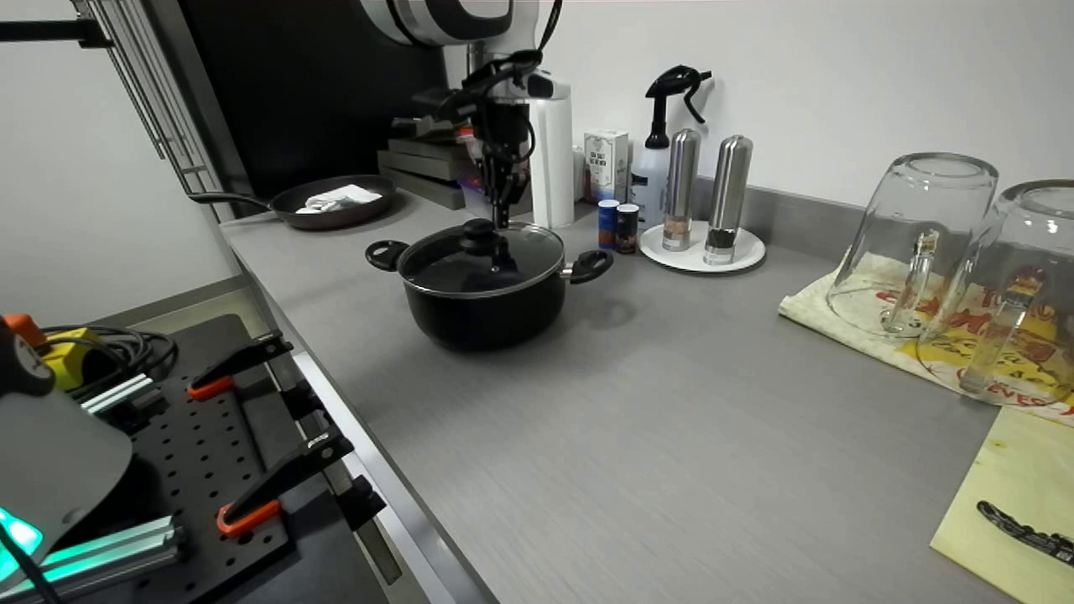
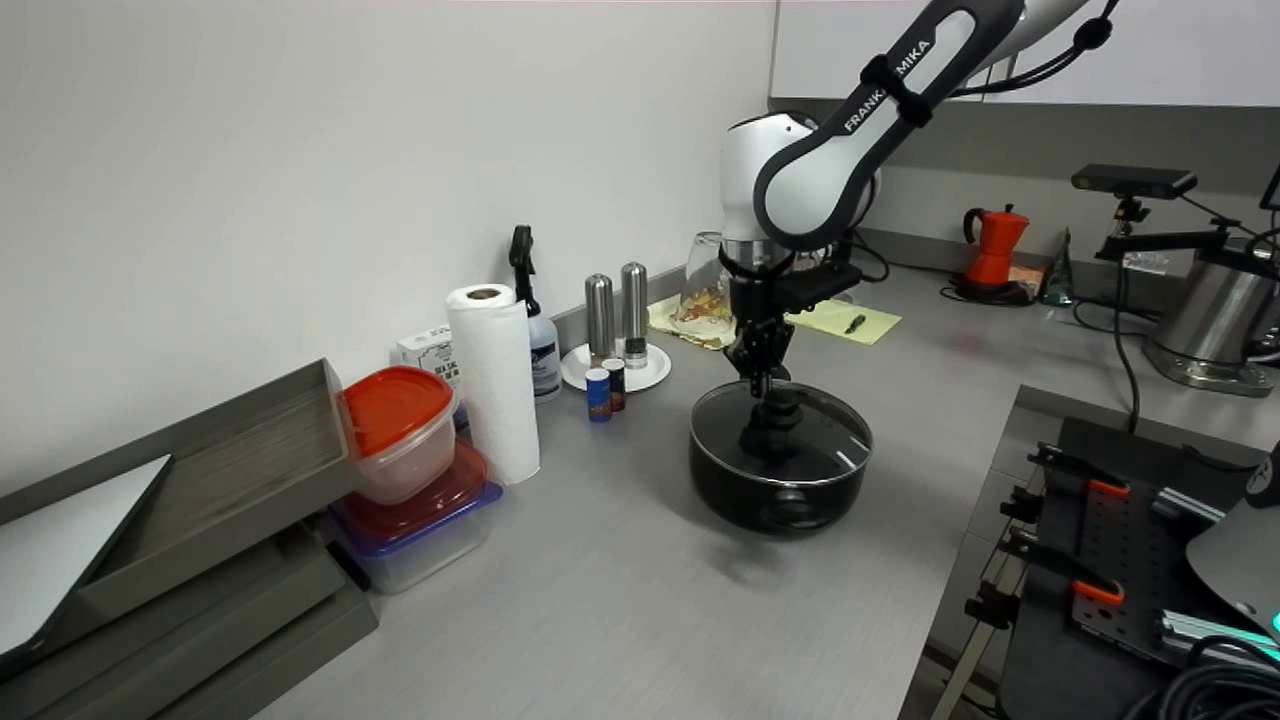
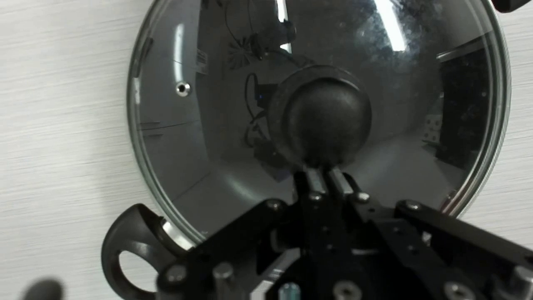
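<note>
A black two-handled pot (image 1: 488, 320) stands on the grey counter, its glass lid (image 1: 443, 263) resting on top. At the lid's centre is a round black knob (image 3: 327, 120). My gripper is shut, its fingertips close together by the edge of the knob, with nothing showing between them. In exterior view 2 the gripper (image 2: 761, 382) points down at the knob from above. Whether the fingertips touch the knob I cannot tell.
Behind the pot stand a paper towel roll (image 2: 492, 384), two small shakers (image 1: 617, 227) and a white plate (image 1: 701, 253) with two grinders. Glass mugs (image 1: 911, 242) sit upside down at the right. A frying pan (image 1: 332, 211) lies at the back left. Counter in front is clear.
</note>
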